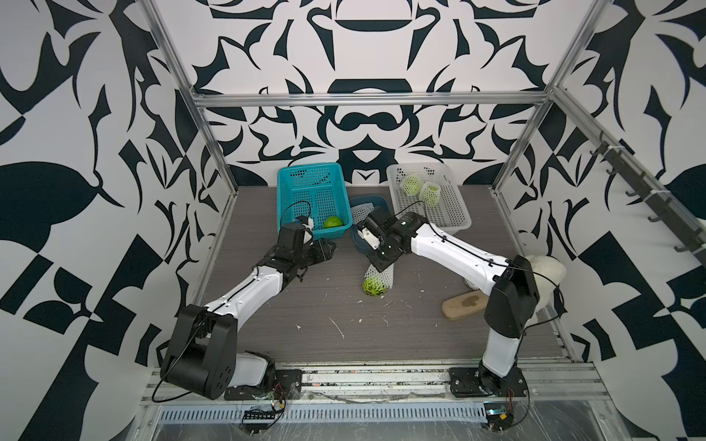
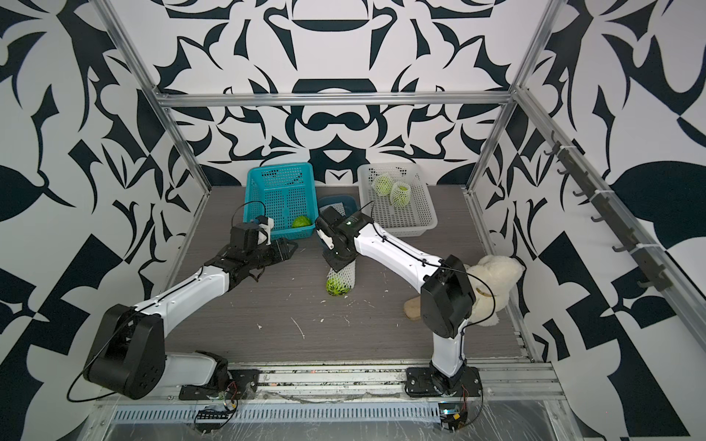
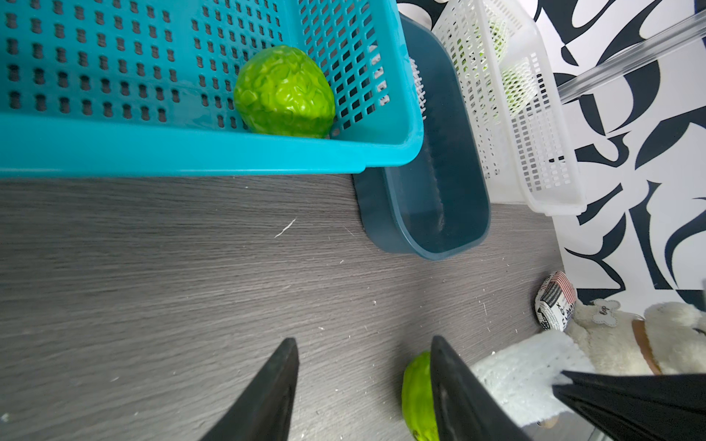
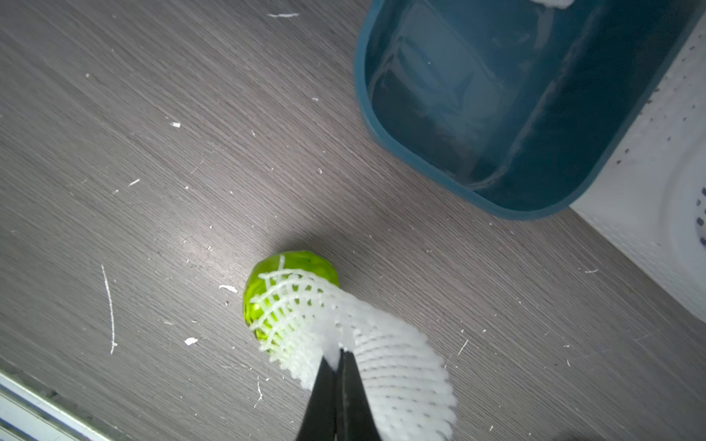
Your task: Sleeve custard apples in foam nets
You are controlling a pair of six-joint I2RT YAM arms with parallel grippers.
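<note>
A green custard apple (image 4: 290, 275) lies on the table in front of the dark blue bin. The white foam net (image 4: 400, 360) covers only part of it, its open mesh edge draped over one side while the rest stretches away from the fruit. My right gripper is shut, with the net's foam pinched at its fingertips. In the left wrist view the same apple (image 3: 417, 400) shows partly behind one of my fingers. My left gripper stands open over bare table with nothing between its fingers. Another bare custard apple (image 3: 285, 92) sits in the turquoise basket (image 3: 206, 150).
The dark blue bin (image 3: 419, 246), with a white net (image 1: 361, 211) inside, stands between the turquoise basket and a white basket (image 1: 459, 214) holding netted apples (image 1: 430, 193). A plush toy (image 2: 500, 278) lies at the right. The front left table is clear.
</note>
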